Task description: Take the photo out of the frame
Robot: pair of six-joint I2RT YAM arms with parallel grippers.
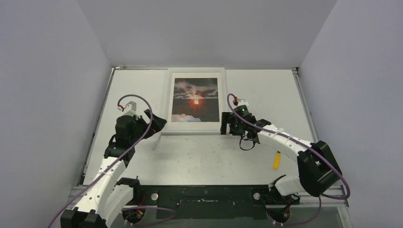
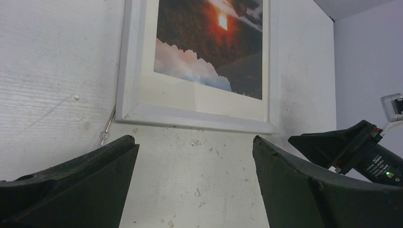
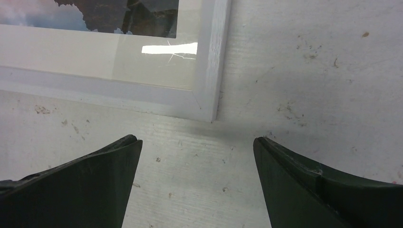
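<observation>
A white picture frame [image 1: 222, 92] lies flat at the back of the table, and the sunset photo [image 1: 196, 90] shows inside it within a pale mat. Just off the frame's near left corner, my left gripper [image 1: 157, 122] is spread, with nothing between its fingers. In the left wrist view the near edge of the frame [image 2: 190, 117] runs beyond the fingertips, not touching them. My right gripper [image 1: 225, 124], open and empty, is by the near right corner. That corner of the frame [image 3: 204, 102] appears ahead of its fingertips in the right wrist view.
A yellow-handled tool [image 1: 276, 160] lies at the right of the table. A thin rod-like thing [image 2: 107, 129] touches or nearly touches the frame's near left corner. The table's front middle [image 1: 202, 159] is bare. The frame lies close to the back wall.
</observation>
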